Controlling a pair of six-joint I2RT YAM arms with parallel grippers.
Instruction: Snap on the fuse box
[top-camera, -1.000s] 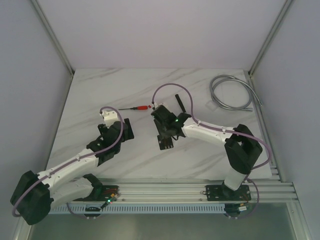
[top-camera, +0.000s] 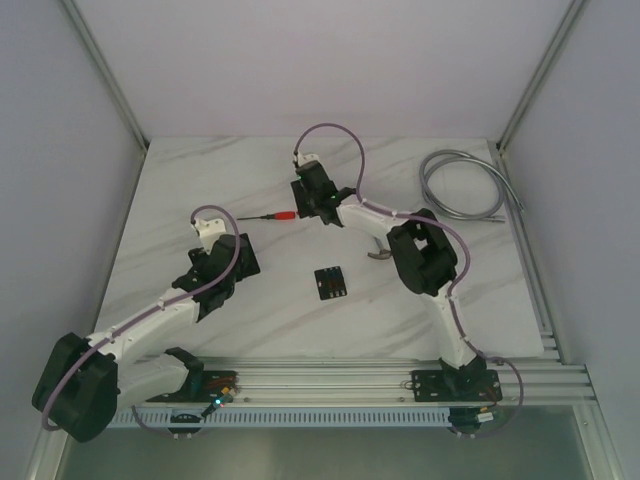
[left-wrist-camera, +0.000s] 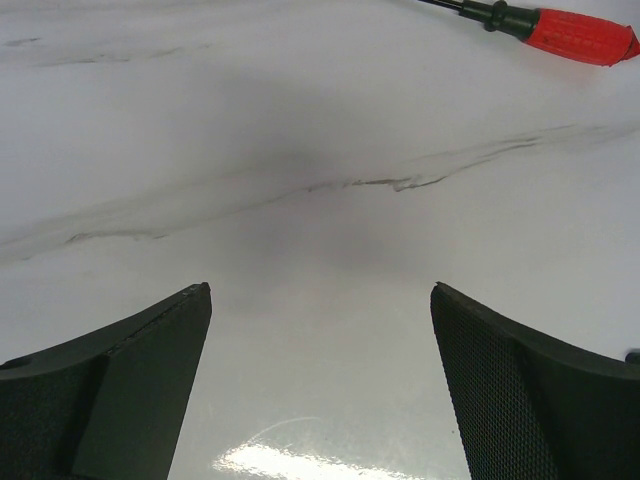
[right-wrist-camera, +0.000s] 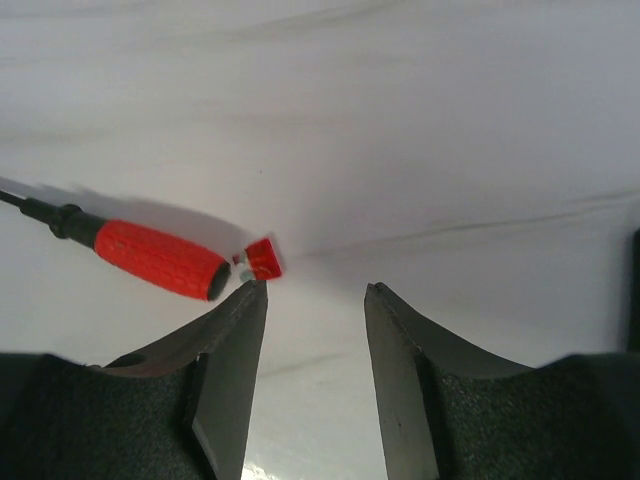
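Note:
A small black box with coloured bits (top-camera: 331, 283) lies on the marble near the table's middle, the fuse box by its look. My left gripper stands open over bare marble at the left, nothing between its fingers. My right gripper is part open above the back of the middle, beside the red screwdriver (right-wrist-camera: 160, 255). A small red-and-silver piece (right-wrist-camera: 258, 258) lies by the handle's end, just beyond the right fingertips, with nothing clearly between them.
A grey hose (top-camera: 460, 214) is coiled at the back right. A hammer (top-camera: 379, 253) lies partly under the right arm. The front middle of the table is clear.
My right gripper has moved back from over the black box towards the screwdriver, uncovering the box. My left arm has shifted slightly left.

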